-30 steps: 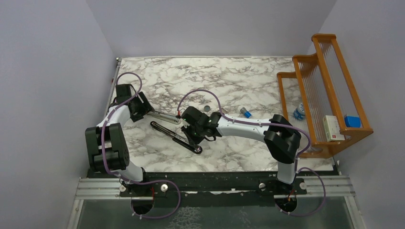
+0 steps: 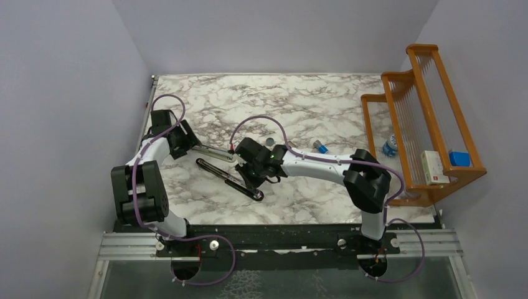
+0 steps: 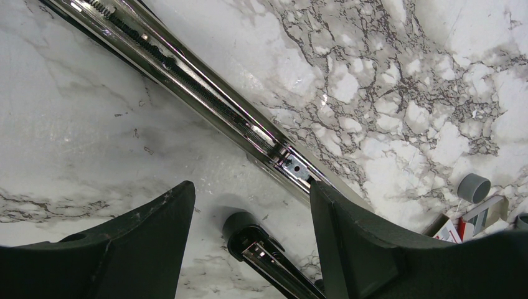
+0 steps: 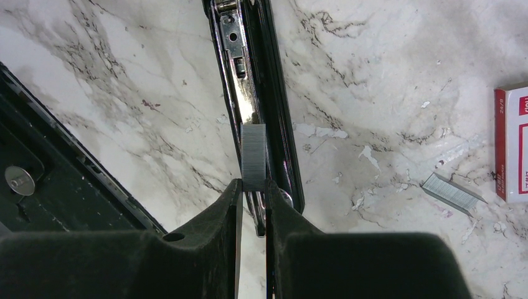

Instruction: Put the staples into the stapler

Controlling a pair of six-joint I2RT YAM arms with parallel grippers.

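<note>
The long stapler lies opened out on the marble table. Its metal channel with a spring inside (image 3: 205, 96) crosses the left wrist view diagonally. Its black base with a metal track (image 4: 283, 124) lies apart, below the channel in the top view. A grey staple strip (image 4: 253, 156) is pinched at its near end by my right gripper and points forward over the track. Whether strip and track touch I cannot tell. My left gripper is part open near the channel, fingers apart, nothing gripped between them.
A loose staple strip (image 4: 453, 192) lies beside a red and white staple box (image 4: 514, 143). Small grey cylinders (image 3: 474, 188), stand near the box. A wooden rack (image 2: 439, 112) takes up the right side. The table's back half is clear.
My right arm has shifted very slightly to the left. The left arm and the stapler parts look unmoved.
</note>
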